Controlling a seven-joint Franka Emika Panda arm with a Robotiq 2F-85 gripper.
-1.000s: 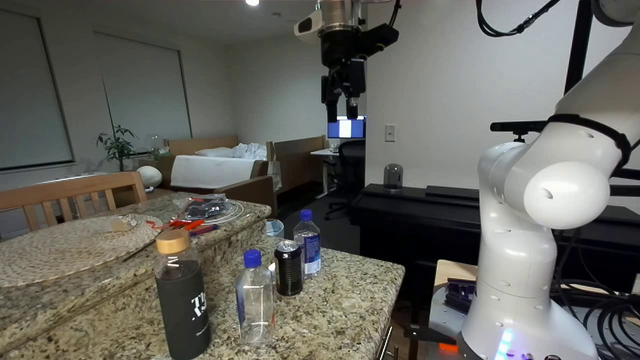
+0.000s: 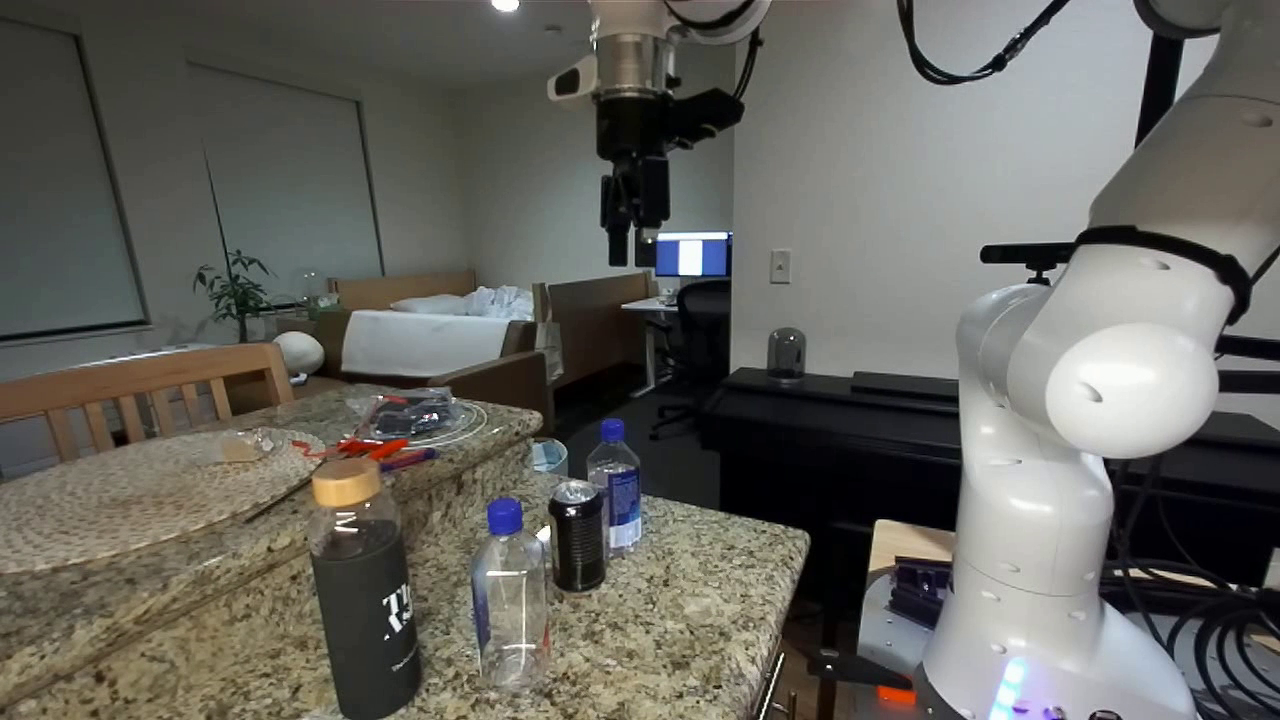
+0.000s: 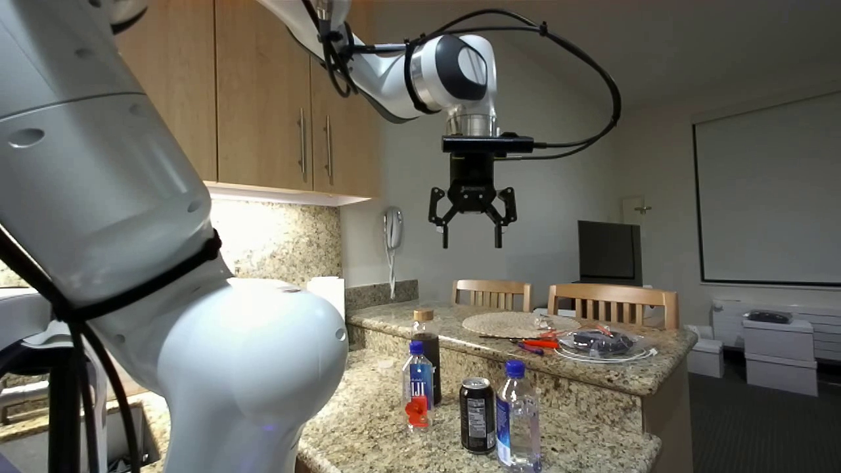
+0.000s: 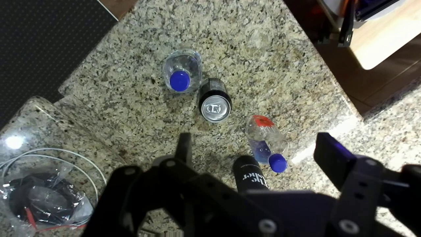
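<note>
My gripper hangs open, high above the counter, with nothing between its fingers. On the lower granite counter, a black can stands upright beside a clear plastic bottle with a blue cap; a second blue-capped bottle stands on the can's other side. A dark bottle with a wooden lid is close to that second bottle, and in the wrist view the gripper body hides part of it. All of these are well below the fingertips.
Behind them the raised counter ledge carries a round woven mat, a bagged dark item with white cable and red-handled tools. Bare counter lies toward the corner. Wooden cabinets hang on one side.
In exterior view 1, the gripper has moved left and a little lower, and the arm has shifted with it. The bottles and can stand where they were.
</note>
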